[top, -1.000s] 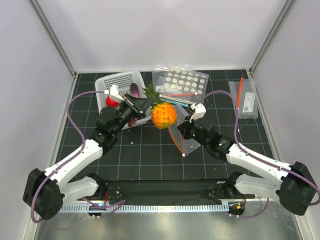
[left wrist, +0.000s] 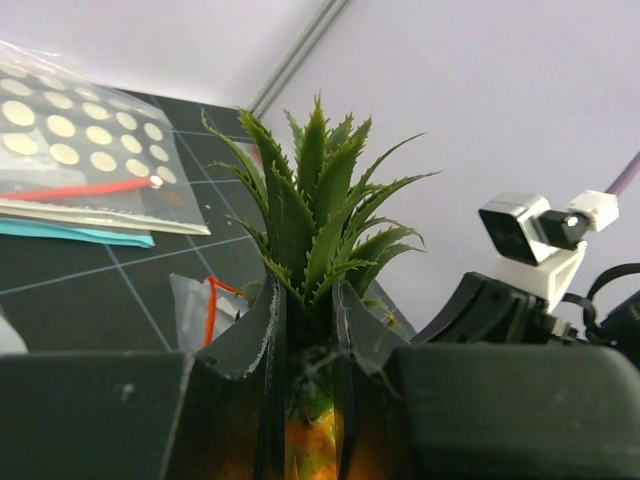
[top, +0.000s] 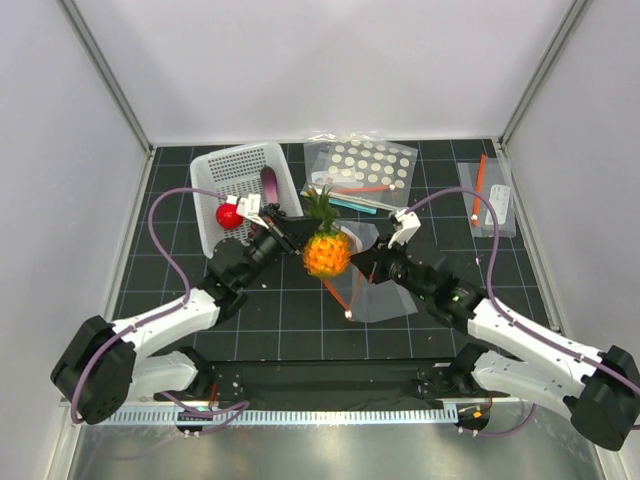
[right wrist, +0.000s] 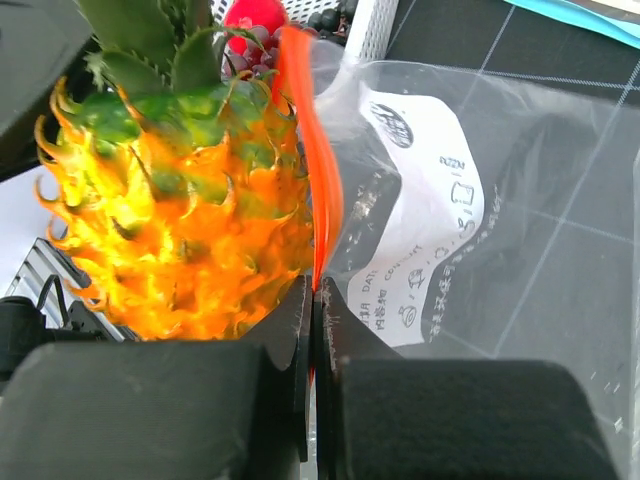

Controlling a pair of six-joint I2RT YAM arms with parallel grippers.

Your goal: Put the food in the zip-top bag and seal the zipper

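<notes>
An orange toy pineapple [top: 327, 254] with green leaves [left wrist: 318, 190] hangs above the table, my left gripper shut on it at the base of the leaves. Just right of the fruit, my right gripper is shut on the edge of a clear zip bag [top: 370, 295], near its orange zipper [right wrist: 318, 165]. The bag has a white printed label [right wrist: 425, 215] and spreads to the right below the fruit. In the right wrist view the pineapple is beside the zipper, outside the label side; how far the bag's mouth gapes is hidden.
A white basket [top: 203, 205] at the back left holds a red tomato [top: 229, 216], an eggplant [top: 269, 185] and grapes [right wrist: 262, 55]. Behind lies a dotted bag [top: 395, 165]; another clear bag [top: 497, 215] lies far right. The front table is clear.
The pineapple came a little nearer with my left gripper. My right gripper has shifted slightly left, and the bag shows more spread beneath it.
</notes>
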